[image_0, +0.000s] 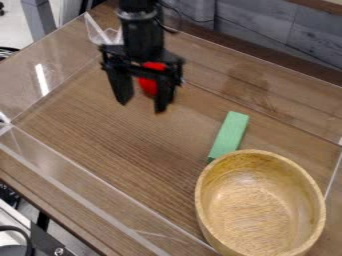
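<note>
A black robot arm comes down from the top of the camera view to the gripper (140, 78), which is motion-blurred over a red object (152, 72) near the upper middle of the wooden table. The two finger shapes stand apart, the gripper open, on either side of the red object. The blur hides whether they touch it.
A green bar (229, 136) lies at the right of the table, with a large yellow bowl (259, 218) below it. Something clear or white stands at the top left, behind the arm. The left and middle of the table (107, 150) are otherwise clear.
</note>
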